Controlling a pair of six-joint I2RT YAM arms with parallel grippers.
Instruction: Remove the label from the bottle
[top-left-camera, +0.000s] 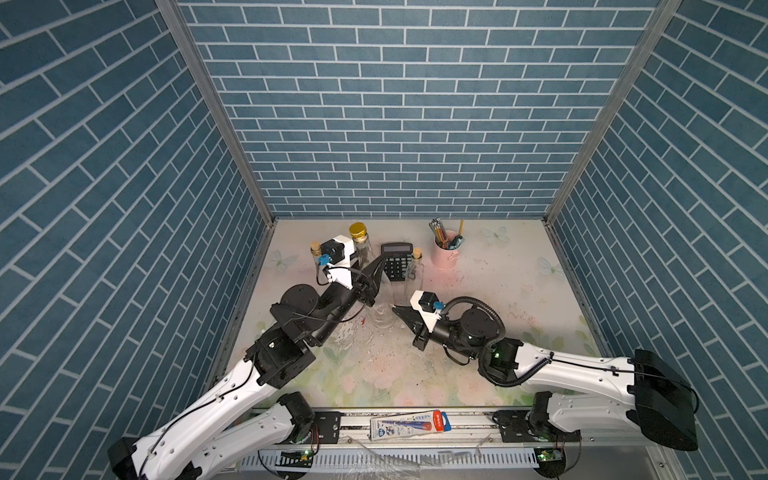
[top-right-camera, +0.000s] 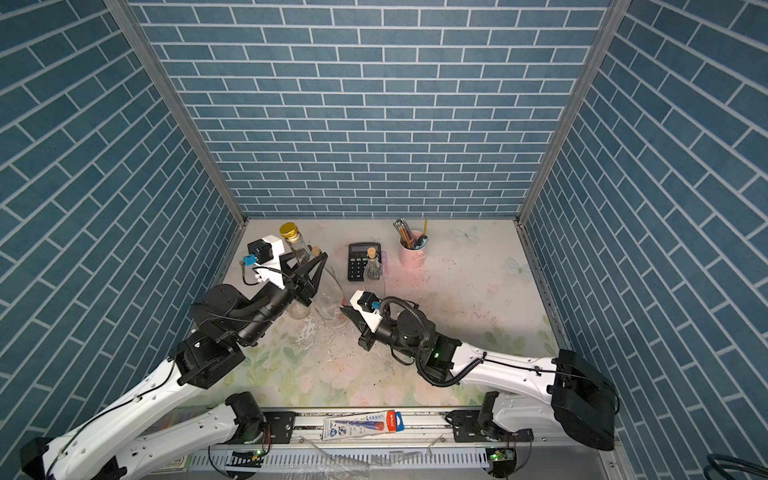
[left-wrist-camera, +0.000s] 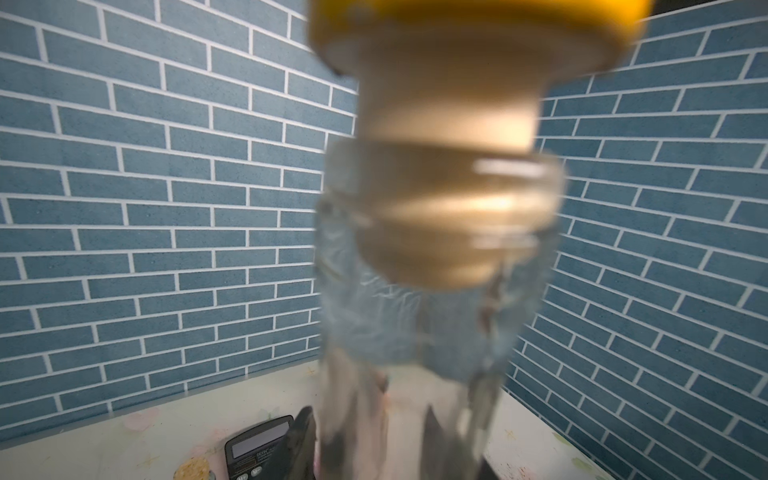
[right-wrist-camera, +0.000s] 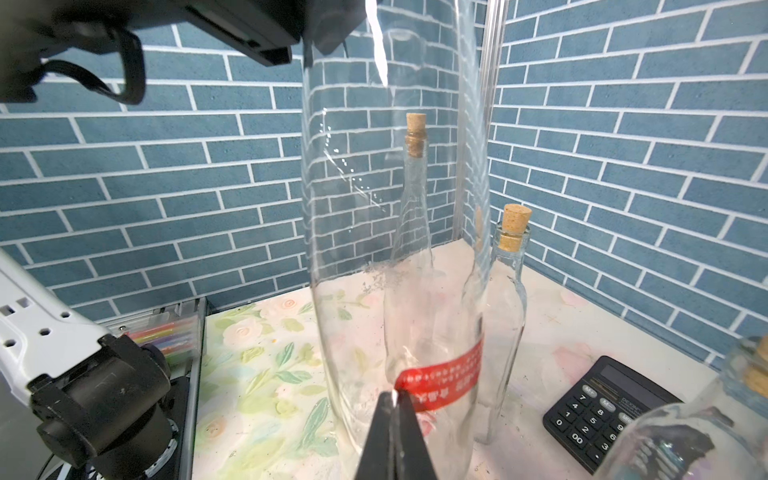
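Observation:
A clear glass bottle (right-wrist-camera: 352, 240) with a gold cap (top-left-camera: 357, 231) is held tilted, cap end leaning back and left. My left gripper (top-left-camera: 376, 280) is part open around the bottle; in the left wrist view the bottle's blurred neck (left-wrist-camera: 436, 320) hides much of the fingers. A red label strip (right-wrist-camera: 452, 378) with white print curves low on the glass. My right gripper is shut, its tips at the label's left corner. Whether that thin corner lies between the tips or just behind them, I cannot tell.
Behind the held bottle stand several corked bottles, one near the middle (right-wrist-camera: 500, 336) and another at the right (right-wrist-camera: 696, 436). A calculator (right-wrist-camera: 604, 408) lies among them. A pink pen cup (top-left-camera: 445, 256) is farther back. The table's right side is otherwise clear.

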